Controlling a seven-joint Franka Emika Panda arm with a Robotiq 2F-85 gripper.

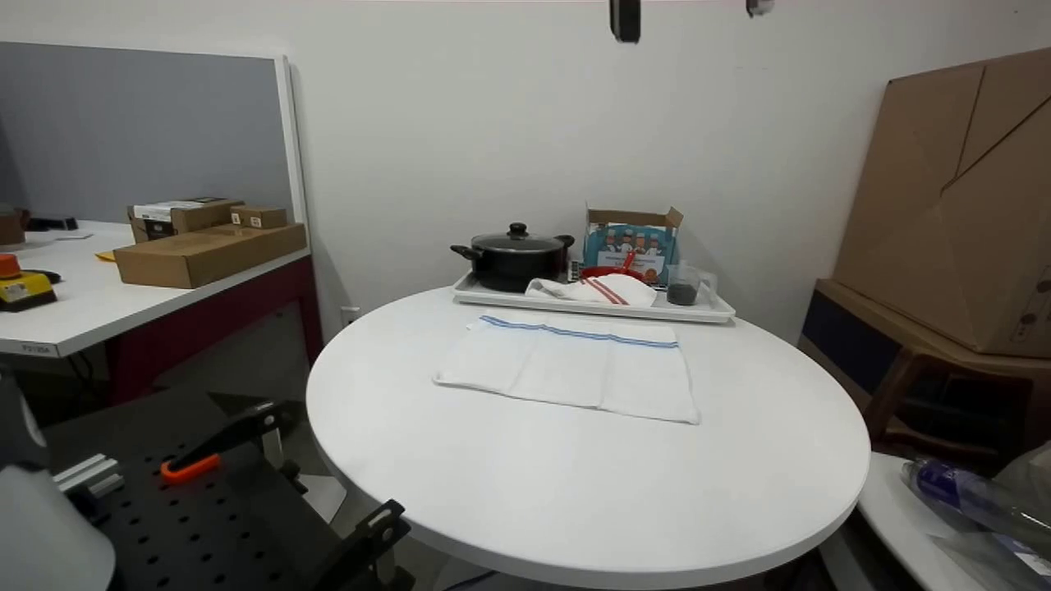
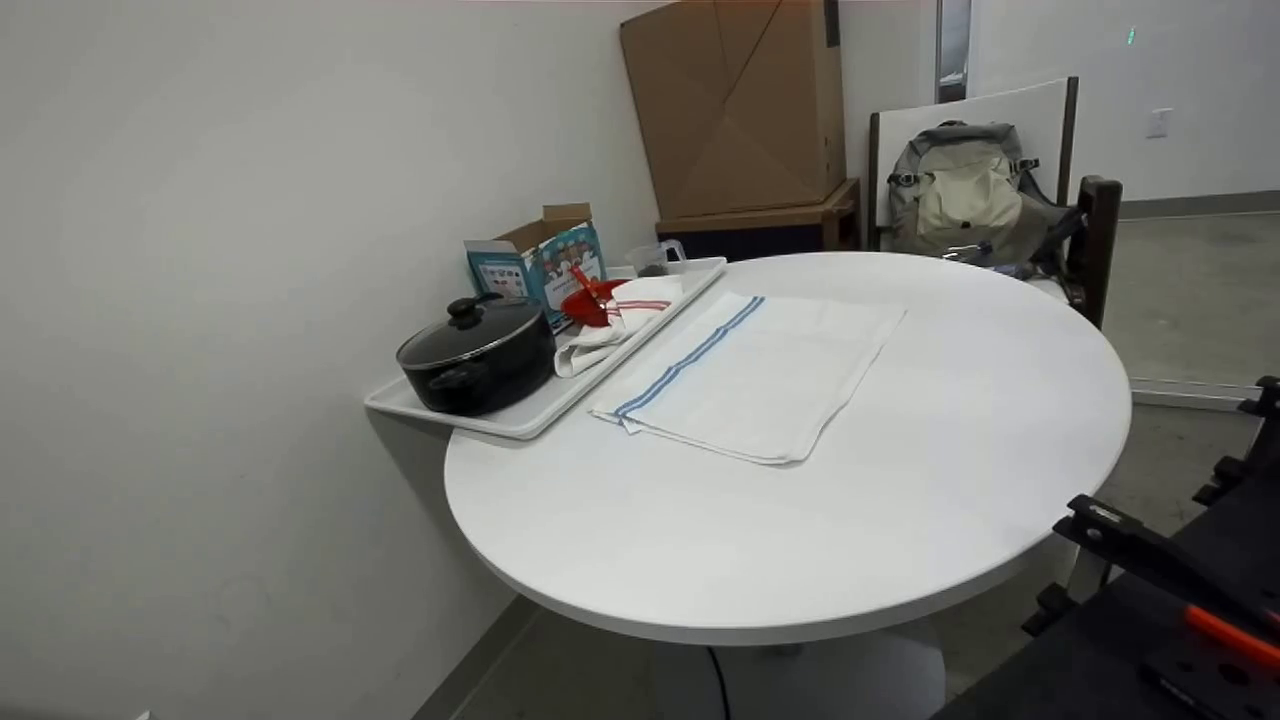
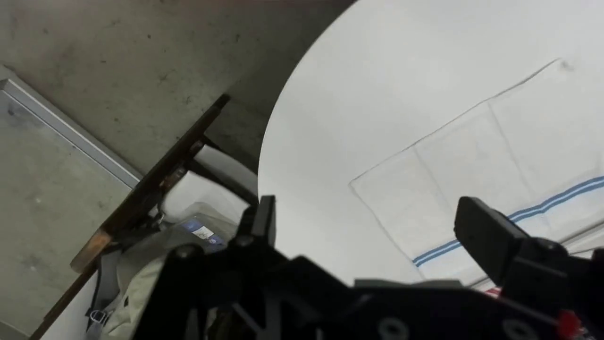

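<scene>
A white cloth with a blue stripe along one long side [image 1: 574,368] lies flat on the round white table [image 1: 591,492], with crease lines across it. My gripper is open in the wrist view, its dark fingers wide apart and nothing between them. Only its fingertips show at the top edge of exterior view 1, well above the table and apart from the cloth. Exterior view 2 has the same cloth [image 2: 768,372] beside the tray, without any gripper in sight.
Along the wall, a white tray [image 1: 717,313] bears a black lidded pot [image 1: 518,258], a red-striped cloth [image 1: 596,289], a red utensil or bowl, a blue box [image 1: 631,246] and a clear cup [image 1: 682,286]. The table's near part is bare. A chair and backpack [image 2: 966,186] stand past its edge.
</scene>
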